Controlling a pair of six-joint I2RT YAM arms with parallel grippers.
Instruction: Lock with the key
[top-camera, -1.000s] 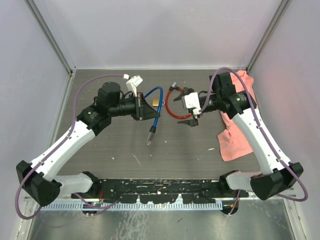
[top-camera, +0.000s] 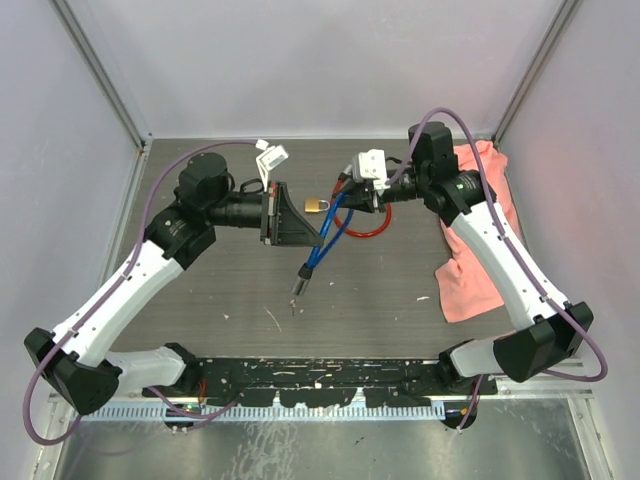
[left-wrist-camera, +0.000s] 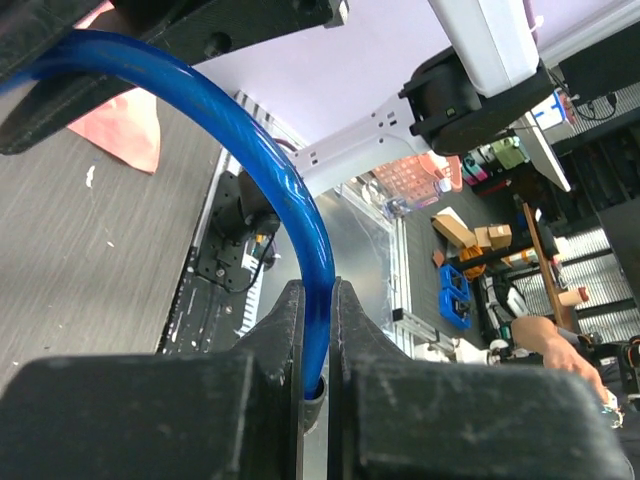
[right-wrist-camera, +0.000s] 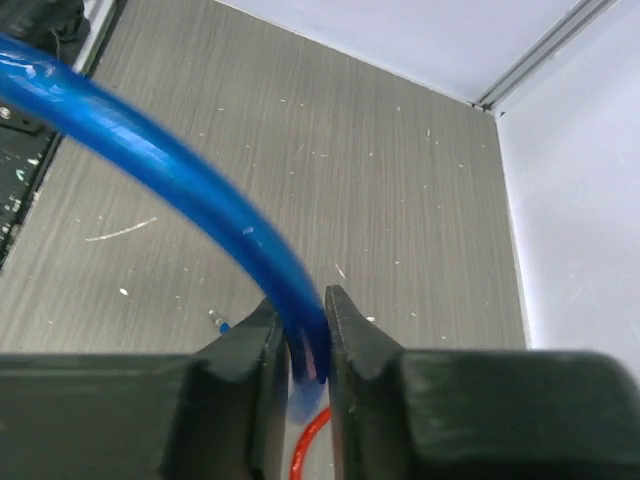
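Observation:
A blue cable lock is held up between my arms, with a black and silver end hanging below. My left gripper is shut on the blue cable; its fingers press both sides of it in the left wrist view. On another part of the cable, my right gripper has its fingers closed in against both sides. From above, the right hand hides part of the cable there. No key can be made out clearly.
A brass padlock and a red cable lock lie on the table beneath the arms. Pink cloth covers the right side. The table's left and front middle are clear.
My right gripper stood open and apart from the cable; it has moved left and now has its fingers around it. The blue cable's loop has swung from left to right.

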